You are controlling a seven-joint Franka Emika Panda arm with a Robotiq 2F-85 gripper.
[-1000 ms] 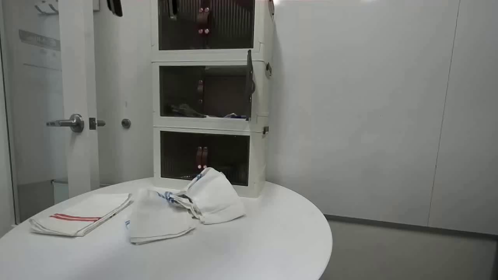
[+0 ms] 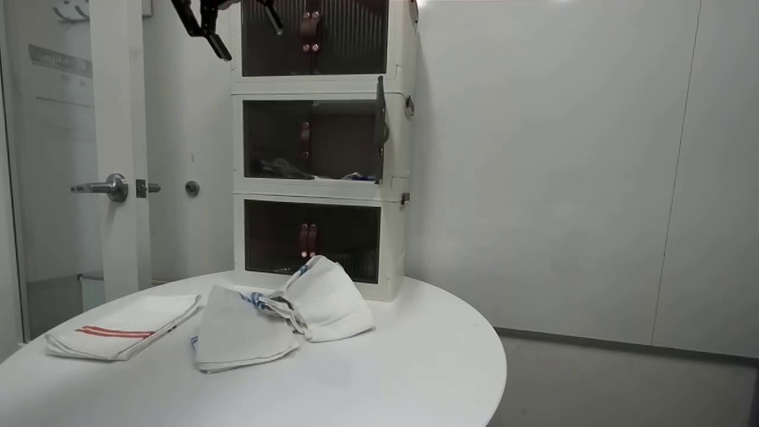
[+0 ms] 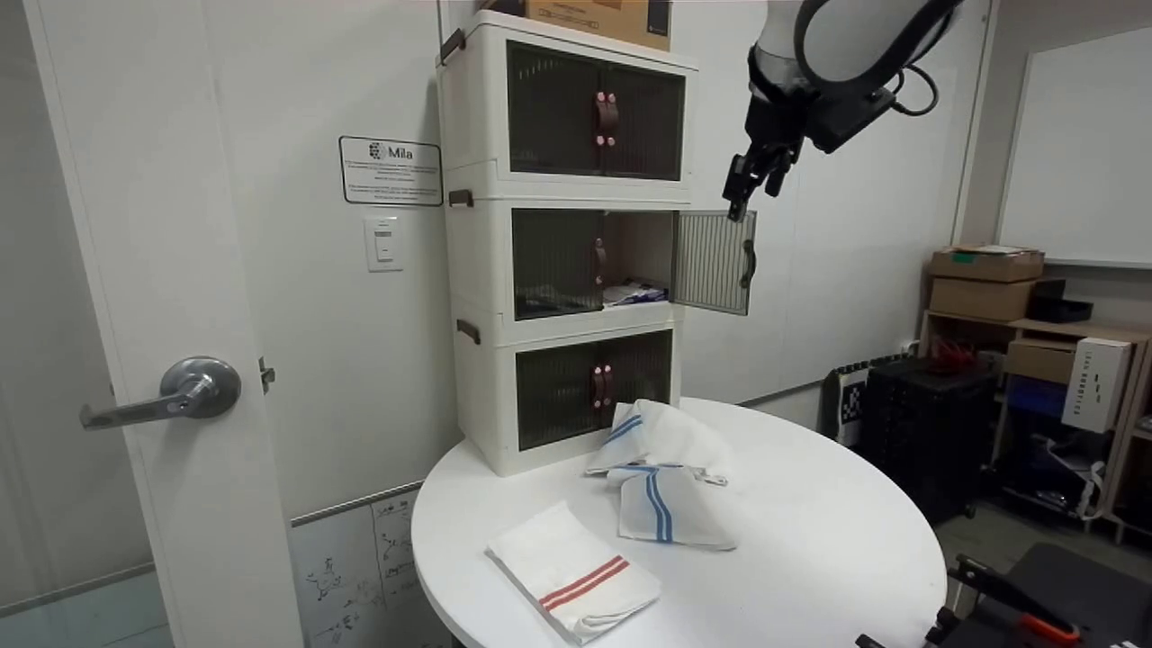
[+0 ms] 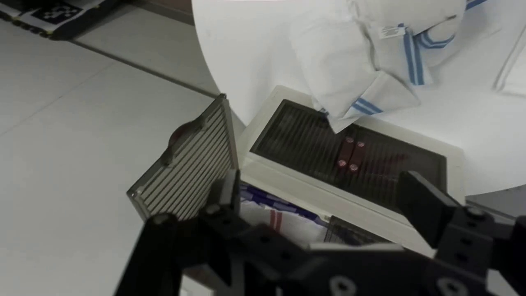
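Observation:
High above the round white table (image 3: 821,518) hangs my gripper (image 2: 247,44), its fingers spread wide with nothing between them in the wrist view. A white towel with red stripes (image 3: 572,572) lies folded flat on the table. Beside it is a folded white towel with blue stripes (image 3: 691,513), touching a crumpled blue-striped towel (image 2: 331,302) that leans against the bottom cabinet (image 2: 395,249). The middle cabinet's right door (image 3: 713,265) stands open, and its left door (image 3: 556,265) is closed. A red-striped cloth (image 4: 296,227) and something purple lie inside the middle compartment.
Top cabinet doors (image 3: 551,108) are closed, with a cardboard box (image 3: 605,20) on top. The open door juts out below my gripper. To the left stands a room door with a lever handle (image 3: 178,394). The table's right side is bare.
My gripper has come lower in exterior view 1, and more of its fingers shows there. The towels and cabinet doors look unmoved.

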